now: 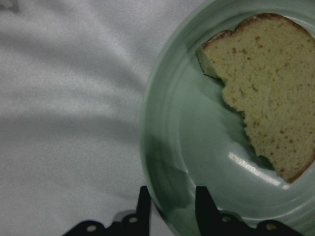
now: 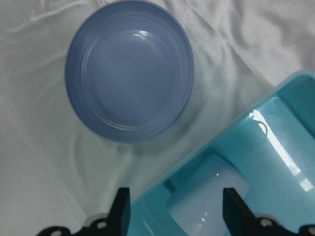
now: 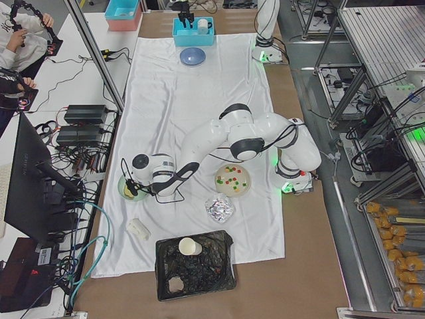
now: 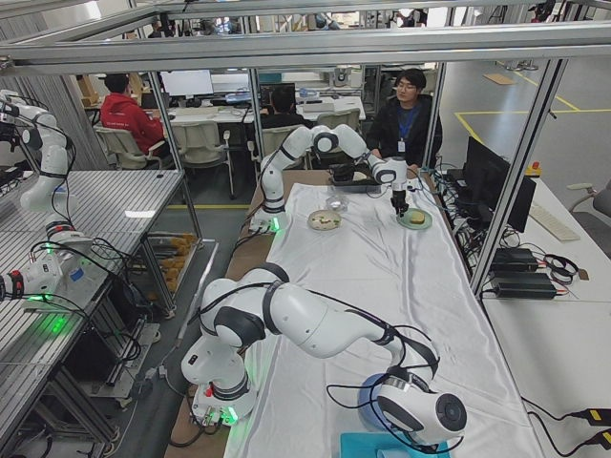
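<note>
My left gripper hangs open over the rim of a green plate (image 1: 172,118), on which a slice of bread (image 1: 266,83) lies, to the right of the fingers in the left wrist view. My right gripper is open above the near edge of a turquoise bin (image 2: 275,147), which holds a pale, translucent white object (image 2: 206,191). A blue plate (image 2: 128,69) lies on the cloth beside the bin. Nothing is held between either gripper's fingers.
On the white cloth are a plate with coloured pieces (image 3: 232,179), crumpled foil (image 3: 219,208) and a small white item (image 3: 138,229). A black lined tray (image 3: 194,286) with a cream cup (image 3: 189,246) stands at the near end. The cloth's middle is clear.
</note>
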